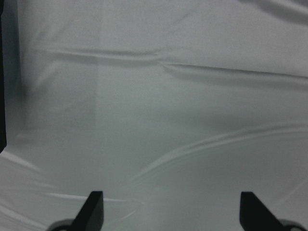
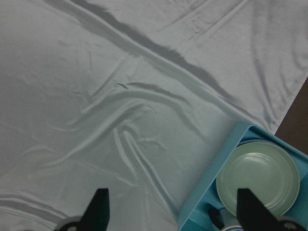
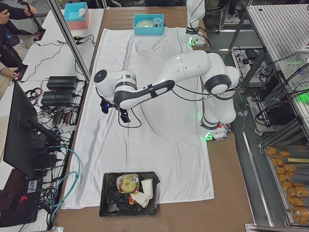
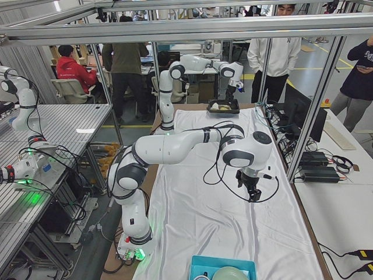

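Note:
A white cloth (image 3: 145, 159) covers the table. At one end lies a black tray (image 3: 116, 203) holding food packs and paper items; at the other, a blue bin (image 2: 211, 173) with a pale green plate (image 2: 257, 178) and a cup. In the left wrist view my left gripper stands open over bare cloth, its two fingertips wide apart. In the right wrist view my right gripper is open too, above the cloth beside the blue bin, with nothing held.
A monitor (image 3: 24, 135), cables and metal frame posts line one side of the table; a metal workbench (image 4: 70, 122) stands on the other. The middle of the cloth is clear below the arms. People stand around the frame.

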